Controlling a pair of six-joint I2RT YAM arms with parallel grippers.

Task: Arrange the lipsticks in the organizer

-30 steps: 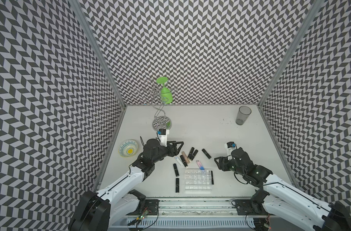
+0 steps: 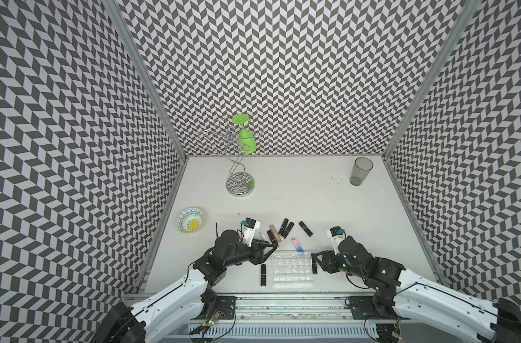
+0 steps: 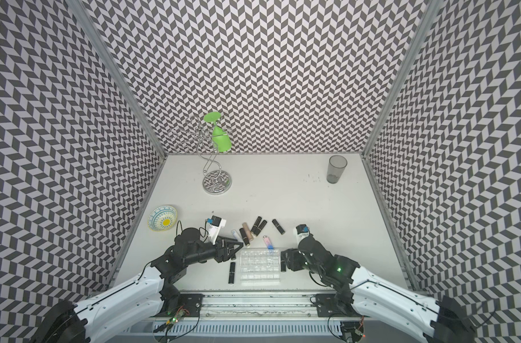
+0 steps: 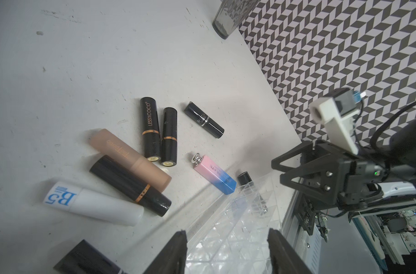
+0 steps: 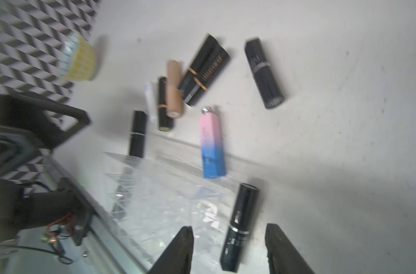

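The clear organizer (image 2: 291, 268) lies near the table's front edge; its cells look empty. Over its left back corner, my left gripper is open with nothing gripped. My right gripper stands open at the right side, above a black lipstick (image 5: 240, 214) lying along the organizer. Behind it lie a pink-blue lipstick (image 5: 212, 146), a white B5 tube (image 4: 93, 202), a tan tube (image 4: 130, 157), a black lipstick with a gold band (image 4: 130, 182), two more black ones (image 4: 150, 127) side by side, and a separate black one (image 4: 204, 119).
Left of the organizer lies a black lipstick (image 2: 263, 274), with another (image 4: 86, 260) behind it, partly under the left gripper. A patterned bowl (image 2: 190, 220), a wire rack with a green goblet hanging upside down, and a glass (image 2: 361, 171) stand farther off. The table's middle back is clear.
My left gripper has come forward toward the organizer. My right gripper has come forward to the organizer's right side. The organizer sits very slightly farther left; the lipsticks show no clear shift.
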